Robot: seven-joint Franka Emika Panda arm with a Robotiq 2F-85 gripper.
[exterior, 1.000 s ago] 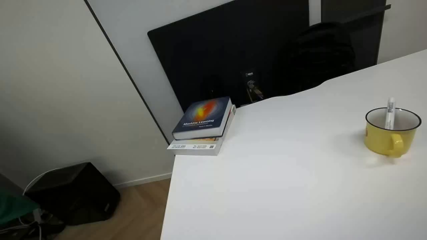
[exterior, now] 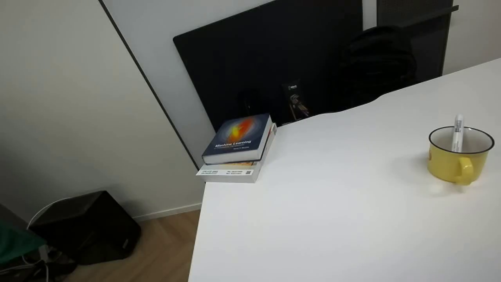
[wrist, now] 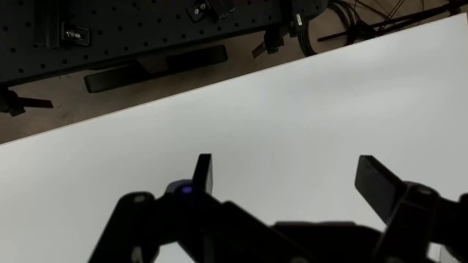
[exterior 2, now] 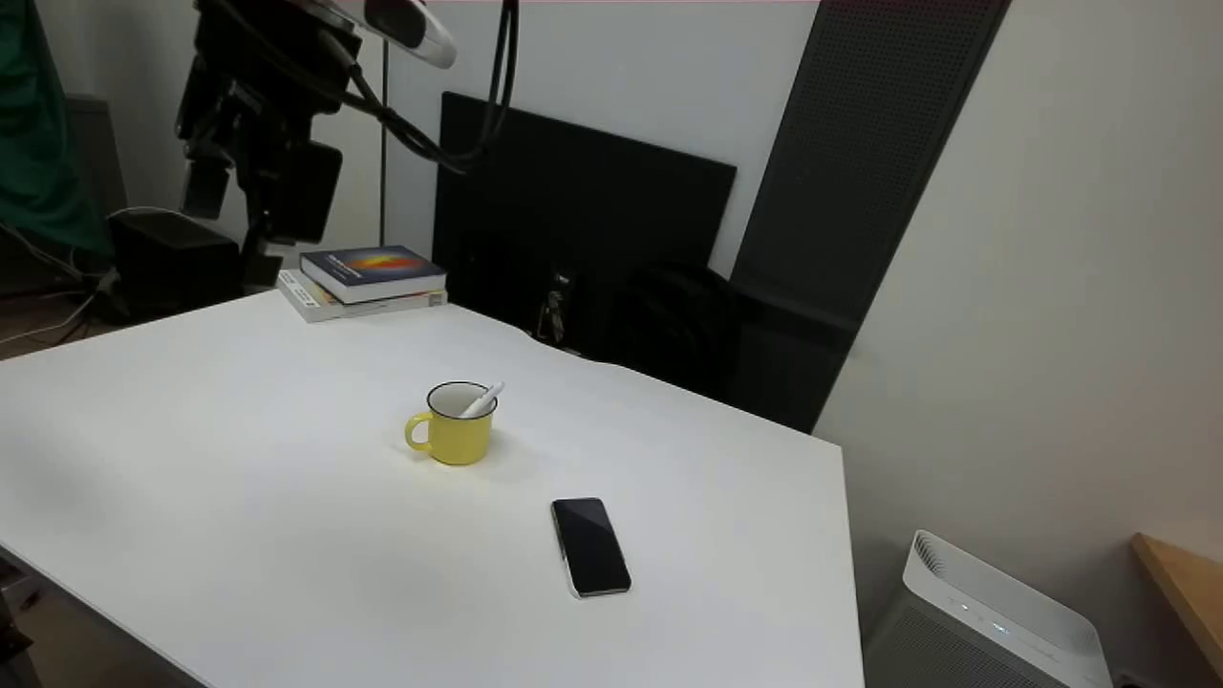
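Observation:
My gripper stands wide open in the wrist view, with only bare white table visible between its fingers. In exterior view 2 the same gripper (exterior 2: 234, 229) hangs high at the upper left, clear of everything on the table. A yellow mug (exterior 2: 460, 441) with a dark rim stands upright on the table, well apart from the gripper. Leaning inside it is a white marker (exterior: 458, 134), its upper end sticking out above the rim. To the mug's right in exterior view 2, a black phone (exterior 2: 590, 546) lies flat.
Two stacked books, the upper one dark blue (exterior: 239, 138), rest at a table corner. Much of the white table (exterior 2: 287, 505) is bare. Its edge runs beside a black perforated base (wrist: 144, 30) in the wrist view. A white appliance (exterior 2: 997, 619) stands beyond the table.

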